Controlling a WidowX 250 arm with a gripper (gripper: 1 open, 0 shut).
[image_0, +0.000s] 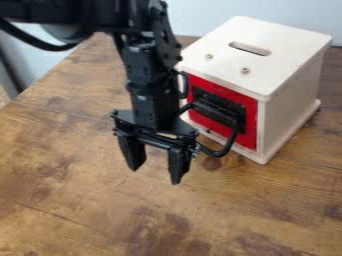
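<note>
A pale wooden box (281, 110) with a slot in its top and a red front panel (211, 83) stands at the right. On that front is a black part with a bent black handle (237, 128) sticking out toward the lower left. My black gripper (155, 163) hangs just left of the handle's lower end, its two fingers pointing down and apart, open, with nothing visible between them. Whether the gripper body touches the handle cannot be told.
The brown wooden table (94, 215) is clear in front and to the left. A pale wall shows behind the table's back edge.
</note>
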